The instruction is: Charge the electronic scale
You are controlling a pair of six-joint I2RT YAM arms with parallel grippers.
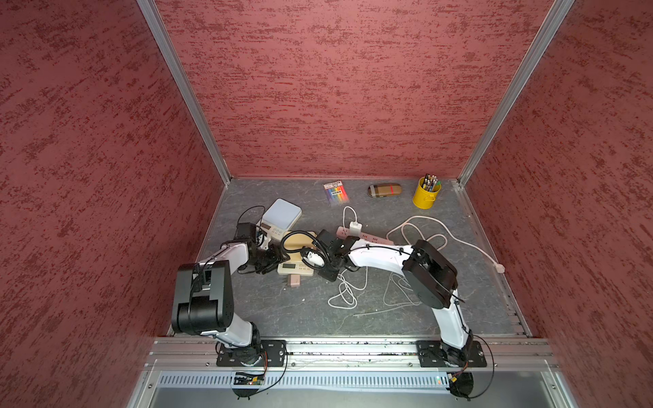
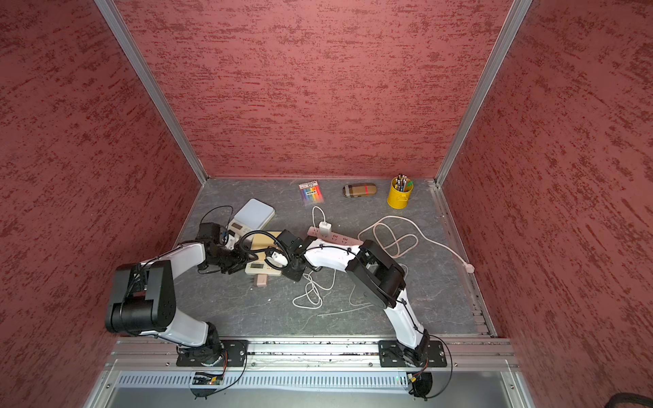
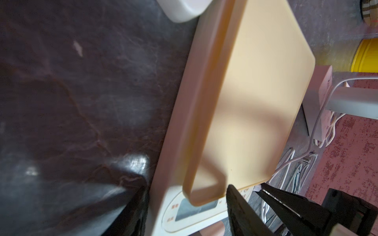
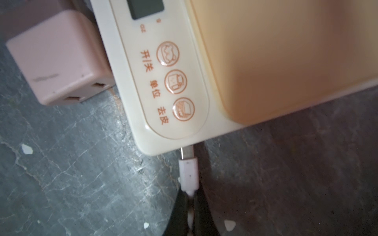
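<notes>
The cream electronic scale [image 4: 173, 129] lies flat, its button panel toward the front. At its right side, my right gripper is shut on the white charging cable just behind the plug [image 4: 189, 173]. The plug's metal tip meets the scale's edge, with some metal still showing; how deep it sits cannot be told. My left gripper is open at the scale's left front corner, one finger [image 3: 132, 214] beside the left wall and the other [image 3: 244, 212] over the panel. Whether these fingers touch the scale is unclear.
A pink adapter [image 4: 59, 59] sits against the scale's front. Behind it lies another scale [image 1: 282, 214] with a pale top. The pink power strip [image 1: 377, 238], with a white charger [image 1: 355, 228], is behind my right arm. Loose cable [image 1: 347, 292] lies in front.
</notes>
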